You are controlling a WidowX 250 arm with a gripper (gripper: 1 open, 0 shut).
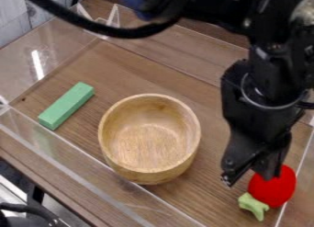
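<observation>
My gripper [245, 166] hangs over the right front of the tray, low beside a red round object [274, 187] with a light green piece [252, 206] at its lower left. The gripper looks narrowed at its tip; whether anything is between the fingers is hard to see, and the red object sits just right of and below it. A wooden bowl [149, 137] stands to the left of the gripper.
A green block [66, 106] lies at the left. The wooden floor [160, 61] behind the bowl is clear. Transparent walls border the area at left and front.
</observation>
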